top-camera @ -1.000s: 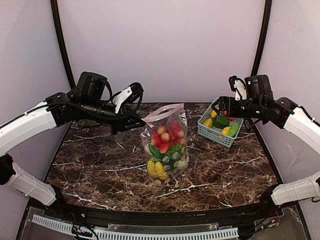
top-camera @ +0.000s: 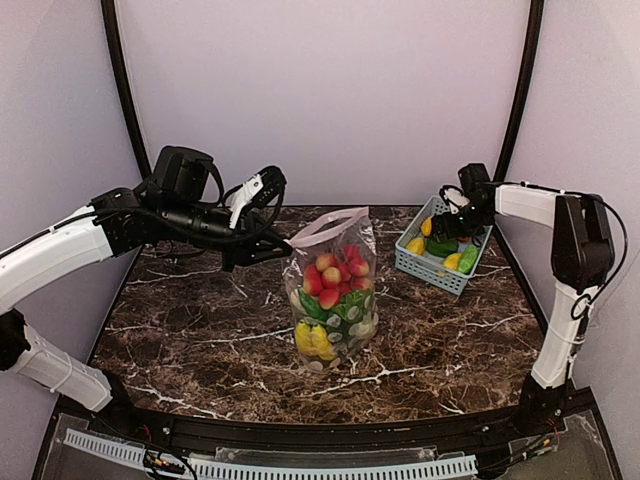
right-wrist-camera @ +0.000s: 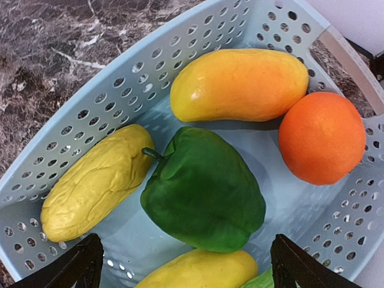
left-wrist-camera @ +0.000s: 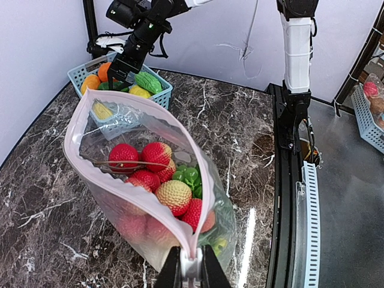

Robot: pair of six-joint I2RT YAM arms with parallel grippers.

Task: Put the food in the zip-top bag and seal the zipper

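Note:
A clear zip top bag (top-camera: 345,300) stands upright with its mouth open, holding red fruit (left-wrist-camera: 157,157), green leaves or peppers (top-camera: 350,306) and a yellow item (top-camera: 315,340). My left gripper is shut on the bag's pink rim (left-wrist-camera: 195,237) at one corner. Over the blue basket (right-wrist-camera: 135,72), my right gripper is open, its fingers (right-wrist-camera: 72,267) spread wide with nothing gripped. Below it in the basket lie a dark green pepper (right-wrist-camera: 204,189), an orange (right-wrist-camera: 322,138), a yellow-orange mango-like item (right-wrist-camera: 240,84), two yellow items and a green one (top-camera: 467,260).
The basket stands at the back right of the dark marble table. Between bag and basket there is a strip of bare table. Left and front of the table are clear. Another blue basket (left-wrist-camera: 367,120) appears off to the side in the left wrist view.
My right arm has swung back and lowered, bringing its gripper from the basket's right side down over it. The left gripper and the bag stay put.

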